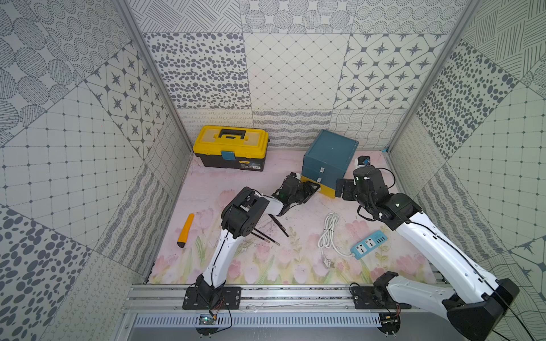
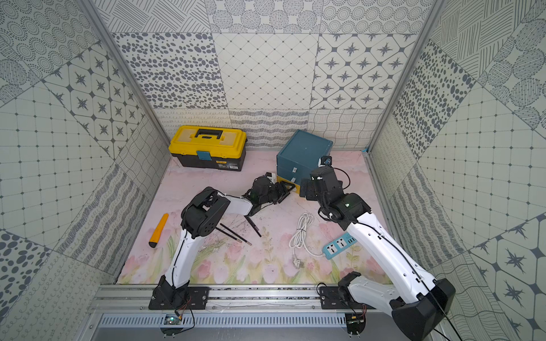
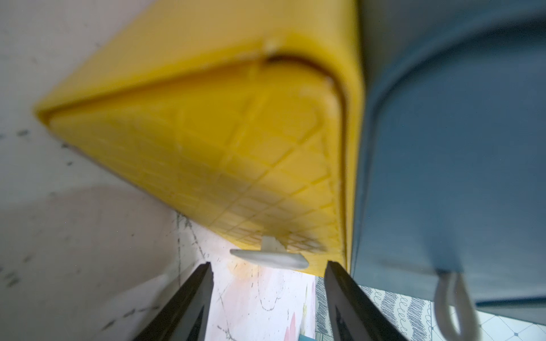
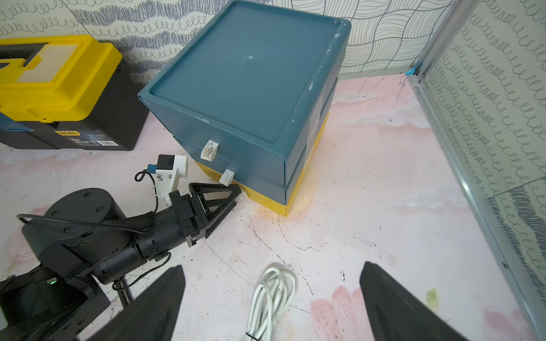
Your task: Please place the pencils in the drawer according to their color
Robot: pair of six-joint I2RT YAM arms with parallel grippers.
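A blue cabinet stands at the back right, with a yellow bottom drawer whose front bears a white handle. My left gripper is at that drawer's front, fingers apart. In the left wrist view the handle shows in the gap between the fingers; whether they touch it cannot be told. Several dark pencils lie on the table in front of the left forearm, among them a thick one and thin ones, partly covered by the arm. Right of the cabinet front hovers my right gripper, open and empty.
A yellow and black toolbox stands at the back left. An orange cutter lies at far left. The coiled white cord and teal power strip occupy the front right. Table right of the cabinet is clear.
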